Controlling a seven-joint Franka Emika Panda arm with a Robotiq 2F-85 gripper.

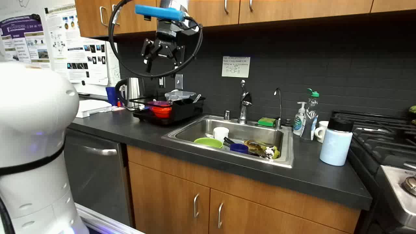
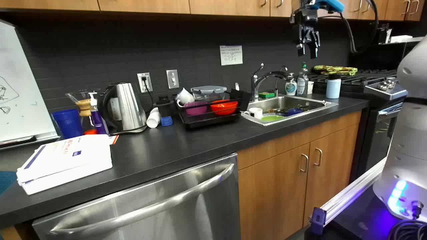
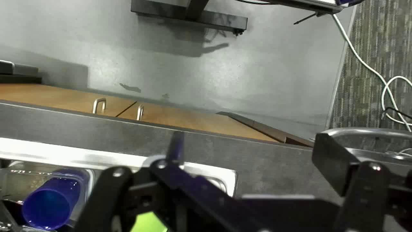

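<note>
Up in the air, just below the upper cabinets, my gripper is open with nothing between its fingers. In exterior view 2 the gripper hangs high above the sink area, clear of the counter. The wrist view has the two fingers spread wide over the counter's front edge. Inside the steel sink lie a white mug, a green bowl and a blue cup. The blue cup also shows at lower left in the wrist view; part of the sink there is hidden by the gripper.
A black dish rack holding bowls stands left of the sink, near a steel kettle. Soap bottles and a light blue flask stand at right. Cabinets overhang the counter. Bare counter lies before the rack.
</note>
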